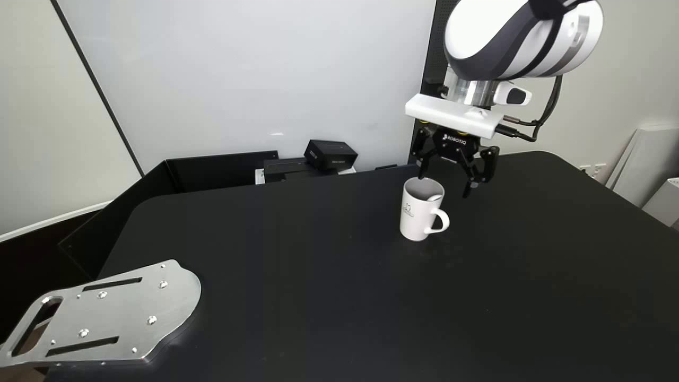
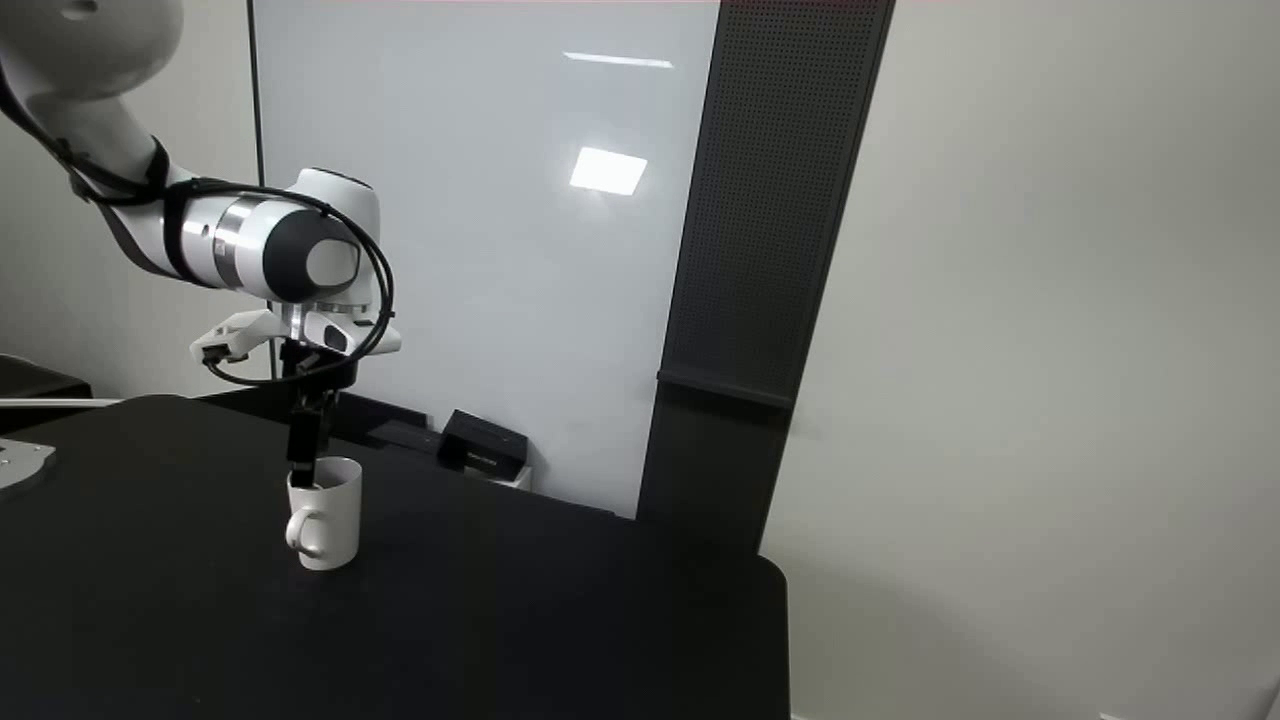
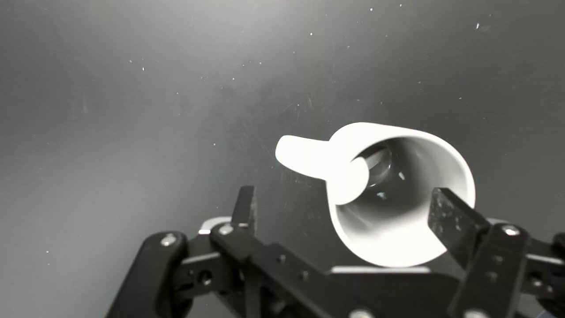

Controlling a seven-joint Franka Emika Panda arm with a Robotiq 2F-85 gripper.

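A white mug stands upright on the black table, its handle toward the right in exterior view 1. Something white and rounded, perhaps a spoon end, shows inside the mug near the handle side; the rest of it is hard to make out. Open and empty, my gripper hangs close above the mug, its fingers apart. In the wrist view one of the fingers overlaps the mug's opening, while the other is off beyond the handle side, over bare table. Exterior view 2 shows the gripper at the mug's rim; contact cannot be told.
A silver metal plate with slots lies at the table's near left. Black boxes sit behind the back edge, against a whitish panel. Most of the black table is clear around the mug.
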